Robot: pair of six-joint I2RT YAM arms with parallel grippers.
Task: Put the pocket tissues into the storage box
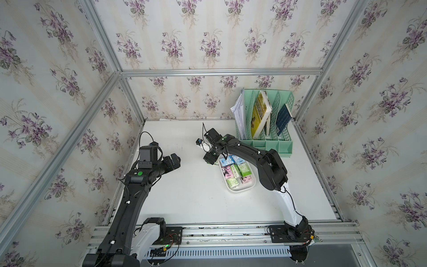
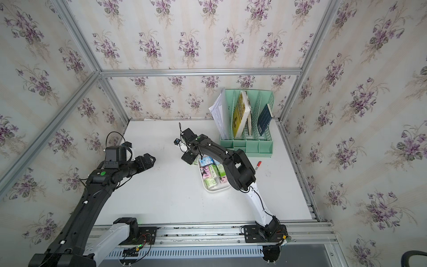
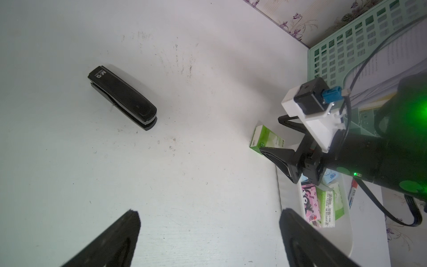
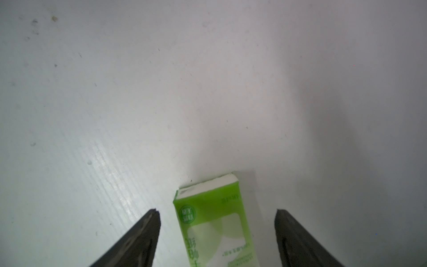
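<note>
A green and white tissue pack [image 4: 218, 222] lies on the bare table. In the right wrist view it sits between the spread fingers of my open right gripper, not gripped. The left wrist view shows the same pack [image 3: 269, 138] just left of the storage box's rim [image 3: 289, 195]. Inside the white box [image 1: 242, 188] are several blue, pink and green tissue packs [image 1: 231, 171], partly covered by the right arm. Over the left of the table, well away from the box, my left gripper stands open and empty.
A black stapler [image 3: 124, 95] lies on the table beneath the left gripper. At the back right stands a green file rack [image 1: 284, 146] with books and papers. A red pen [image 2: 258, 165] is right of the box. The front middle of the table is clear.
</note>
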